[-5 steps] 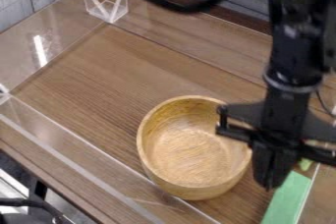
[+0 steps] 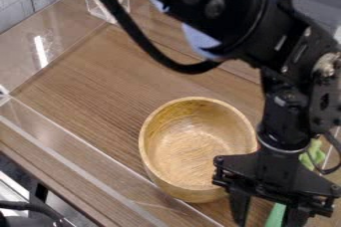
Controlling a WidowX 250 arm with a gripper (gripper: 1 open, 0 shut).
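Observation:
The black robot arm reaches down from the top right, and its gripper (image 2: 269, 205) is low at the bottom right, open, just right of a round wooden bowl (image 2: 180, 146). The bowl is empty where visible. Under and behind the gripper lies a green object (image 2: 277, 214), mostly hidden, with more green at the right behind the wrist.
The wooden table (image 2: 94, 92) is largely clear to the left and behind the bowl. A clear plastic piece (image 2: 104, 2) stands at the back left. Clear strips run along the left and front edges. A black cable crosses the upper view.
The gripper has moved down toward the table beside the bowl, covering more of the green object.

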